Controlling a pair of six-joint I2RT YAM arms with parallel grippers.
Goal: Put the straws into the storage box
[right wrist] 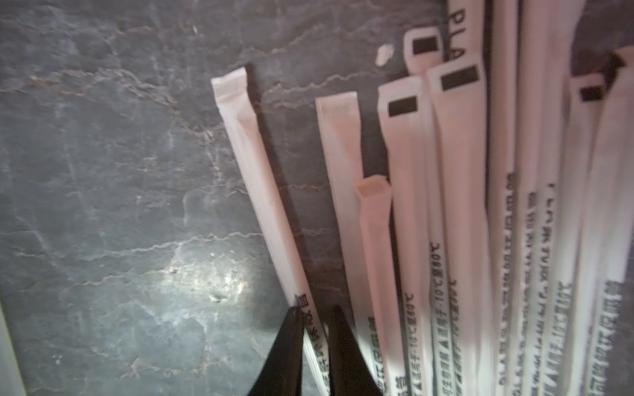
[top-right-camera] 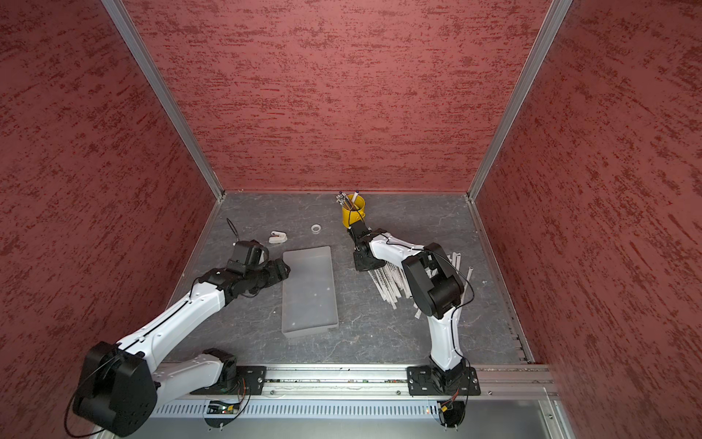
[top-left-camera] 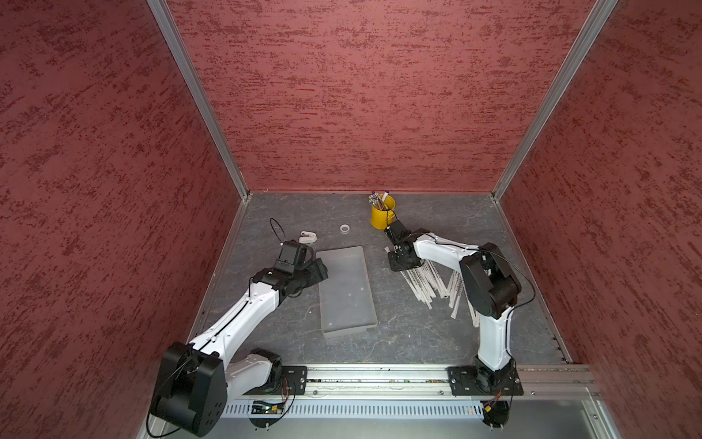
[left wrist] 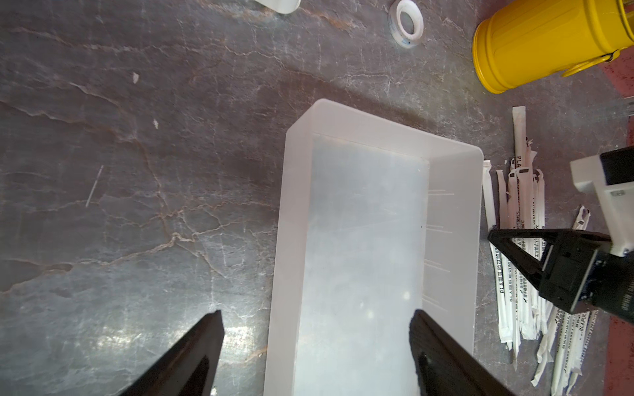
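The translucent, empty storage box lies in the middle of the table, with paper-wrapped straws spread to its right. My left gripper hovers open over the box's left side, nothing between its fingers. My right gripper is low over the left edge of the straw pile, its fingertips a little apart at a single straw lying slightly separate from the others; whether they touch it I cannot tell.
A yellow bucket with tools stands behind the straws. A white tape roll and a white stapler lie behind the box. The table left of the box is clear.
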